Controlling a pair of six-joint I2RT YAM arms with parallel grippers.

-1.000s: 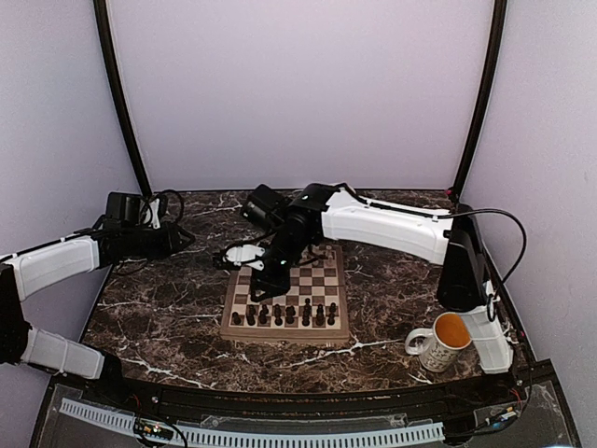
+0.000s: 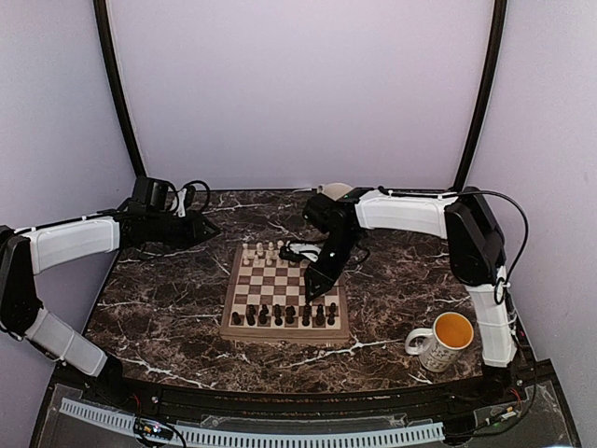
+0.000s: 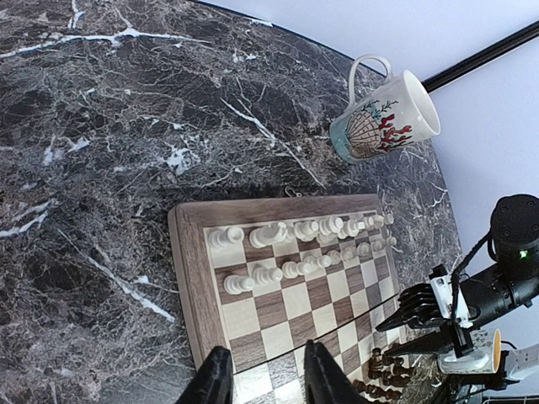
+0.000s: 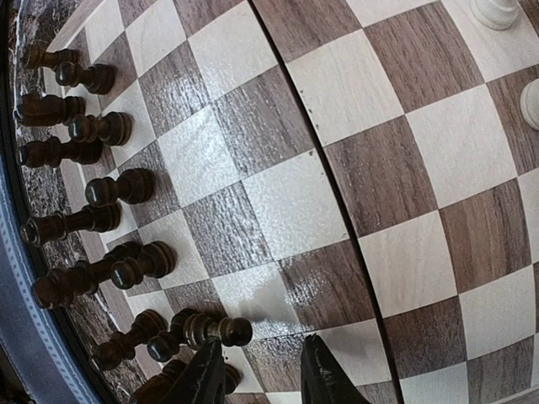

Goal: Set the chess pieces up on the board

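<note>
The chessboard point(image 2: 229, 295) has dark pieces along its near side and white pieces along the far side. My right gripper is open, low over the dark rows; a dark piece point(image 4: 210, 330) stands just left of its fingertips, nothing clearly between them. In the top view this gripper hangs over the board's right part. My left gripper is open above the table at the board's left, facing the white pieces point(image 3: 238, 283), with nothing between its fingers.
A mug point(image 2: 445, 345) stands on the near right of the marble table, off the board. The table left of the board is clear. Walls bound the sides and back.
My right gripper has moved from the board's left to its right, and lower toward the near dark pieces. My left arm rose and shifted right.
</note>
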